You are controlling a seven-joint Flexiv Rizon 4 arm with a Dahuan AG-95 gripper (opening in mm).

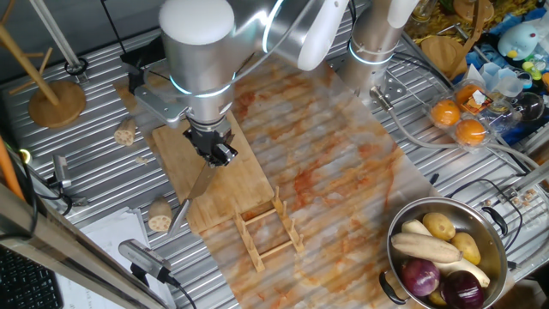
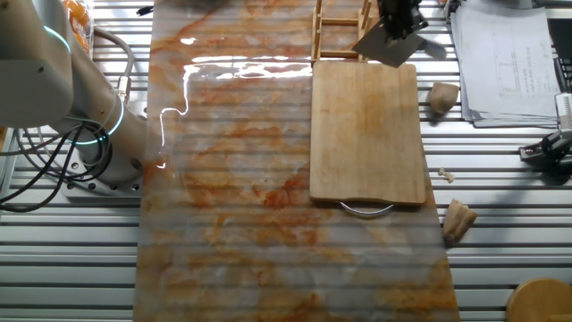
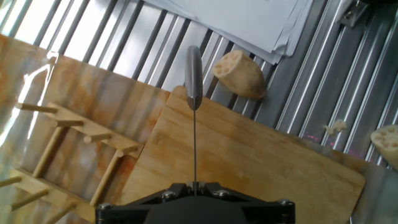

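My gripper is shut on the blade of a knife (image 3: 194, 146), which appears edge-on as a thin line in the wrist view. Its grey handle (image 3: 193, 71) points away from the fingers, beyond the cutting board's edge. In exterior view 1 the blade (image 1: 202, 182) slants down and left from the gripper (image 1: 221, 155) over the wooden cutting board (image 1: 236, 176). A small wooden rack with pegs (image 1: 268, 236) lies against the board's end. Exterior view 2 shows the broad blade (image 2: 386, 45) near the rack (image 2: 340, 21), while the fingertips are partly cut off.
Cut lotus root pieces (image 1: 159, 215) (image 2: 458, 221) lie on the slatted metal table beside the board. A pot (image 1: 395, 249) of vegetables stands front right. Papers (image 2: 508, 58) lie past the board, and the marbled sheet (image 2: 232, 179) is largely clear.
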